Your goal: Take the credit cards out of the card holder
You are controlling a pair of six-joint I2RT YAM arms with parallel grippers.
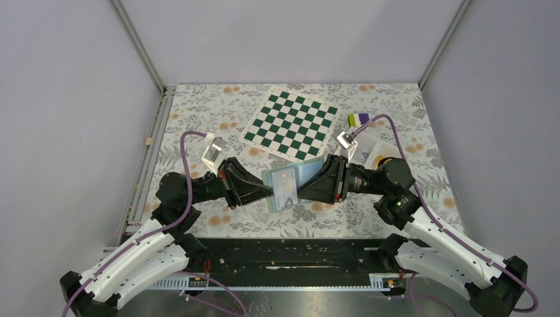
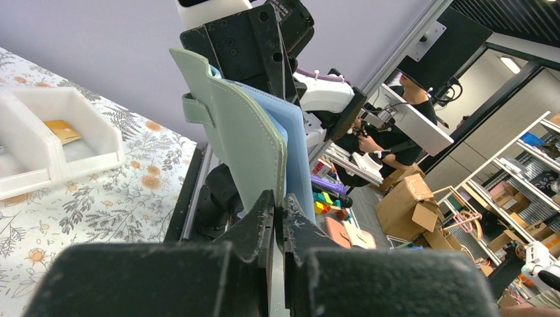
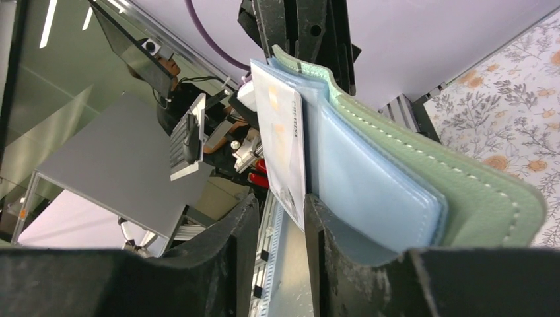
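A pale green card holder, lined in light blue, is held up off the table, standing spread open. On its lower left edge my left gripper is shut; in the left wrist view the green cover runs down between the fingertips. A whitish card lies against the blue sleeves in the right wrist view. My right gripper is at this card's lower corner: one finger touches it, the other stands a little apart, with background showing through the gap. It does not grip the card.
A green-and-white checkered board lies behind the holder. Partly behind the right arm stands a white tray with a yellowish piece inside. A small green, white and purple block sits beyond it. The front of the floral cloth is clear.
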